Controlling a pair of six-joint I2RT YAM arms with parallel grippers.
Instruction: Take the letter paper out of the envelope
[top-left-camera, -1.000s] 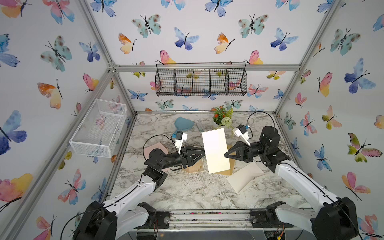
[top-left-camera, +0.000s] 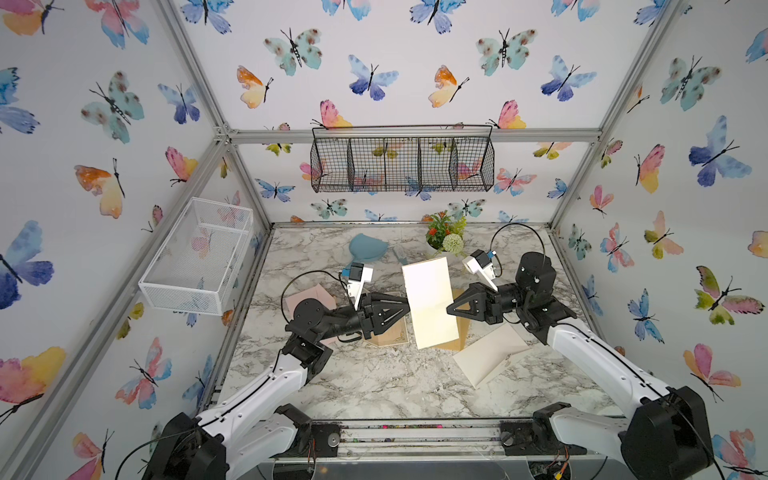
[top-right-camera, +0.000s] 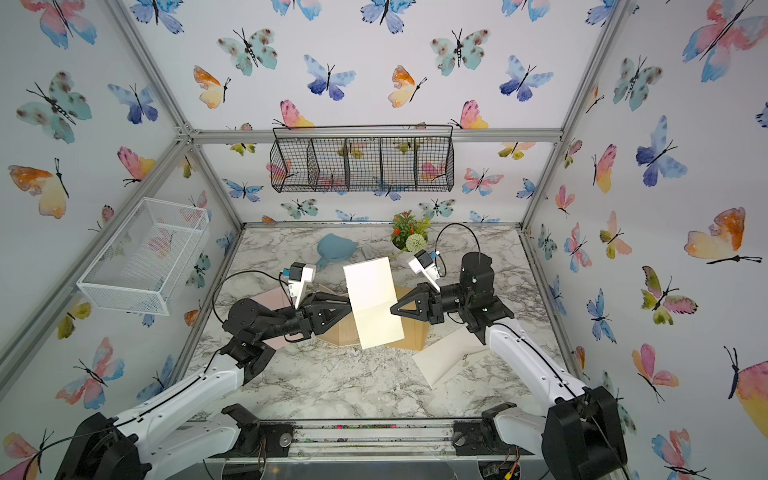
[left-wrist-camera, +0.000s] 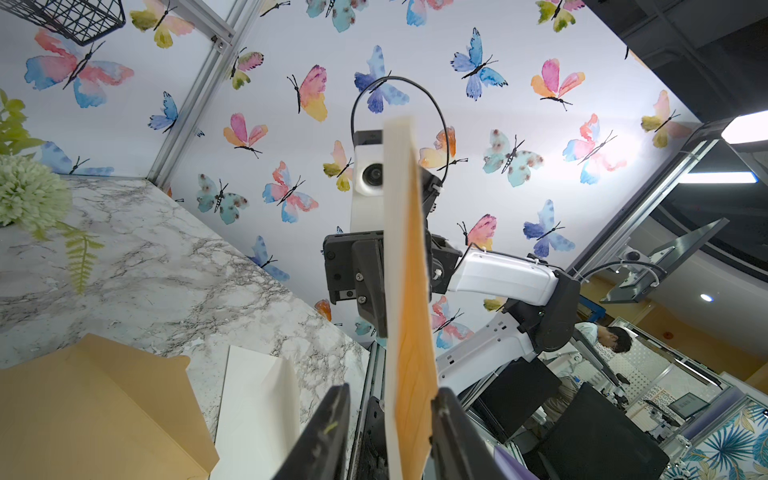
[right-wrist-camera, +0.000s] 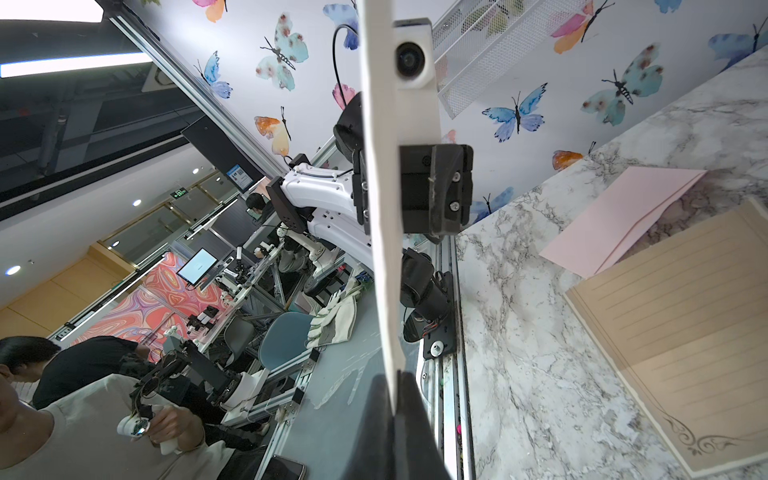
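Upright between the arms stands a cream paper piece (top-left-camera: 433, 304), creased across its middle. My right gripper is shut on its near edge in the right wrist view. From the other side, my left gripper is partly open, with the paper's edge (left-wrist-camera: 397, 320) between its fingers and space on the left. One face looks tan with faint lines there. Whether this piece is a sheet or an envelope, I cannot tell. On the table lie a lined tan letter sheet (right-wrist-camera: 704, 336) and a brown envelope (left-wrist-camera: 96, 408).
A pink envelope (right-wrist-camera: 620, 216) lies at the left and a white envelope (top-left-camera: 489, 354) at front right. Toward the back are a blue item (top-left-camera: 367, 248) and a flower pot (top-left-camera: 445, 233). Bare marble fills the front middle of the table.
My left gripper has shifted slightly left. The right arm has hardly moved.
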